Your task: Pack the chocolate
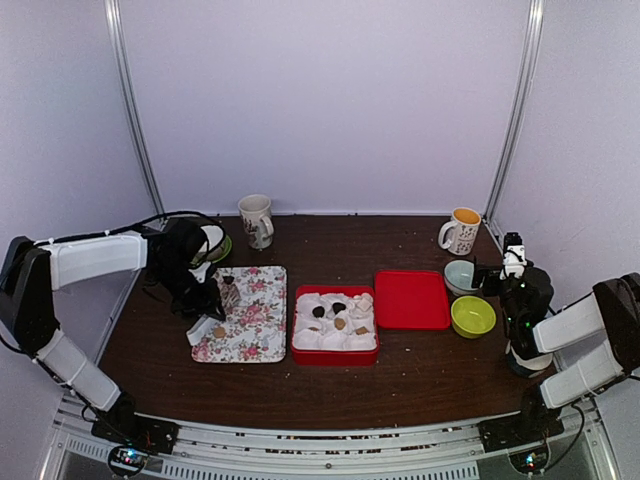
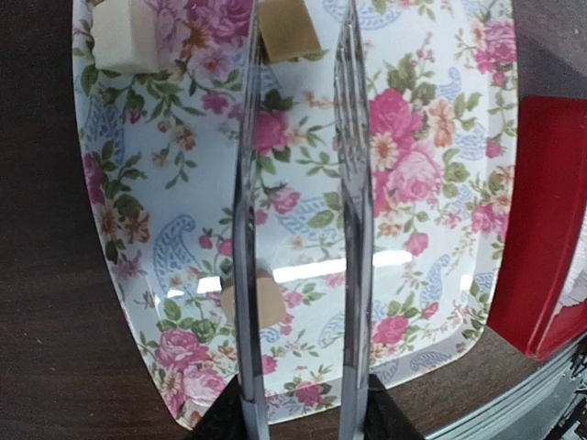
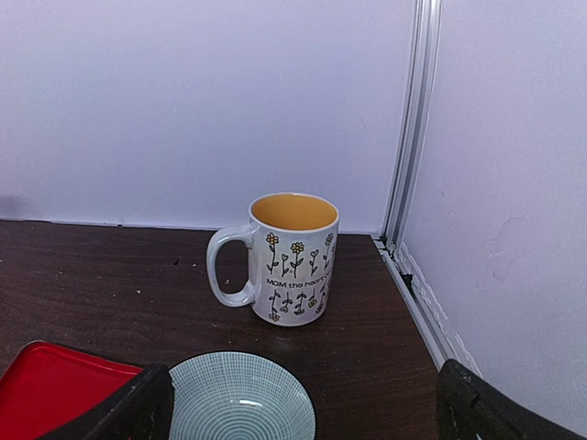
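Note:
My left gripper [image 1: 213, 305] is low over the flowered tray [image 1: 250, 340]; in the left wrist view [image 2: 303, 18] its fingertips close on a tan chocolate [image 2: 289, 32]. A pale cube [image 2: 124, 32] lies beside it, and another tan piece [image 2: 257, 302] lies lower on the tray, partly behind a finger. The red box [image 1: 335, 355] holds dark and tan pieces in white wrappers. My right gripper [image 1: 488, 275] stands open at the right, with nothing between its fingers in its wrist view.
A red lid [image 1: 412, 300], green bowl [image 1: 473, 318] and pale bowl [image 3: 243, 403] are right of the box. A mug [image 1: 255, 225] and an orange-lined mug [image 3: 289, 275] stand at the back. The front of the table is clear.

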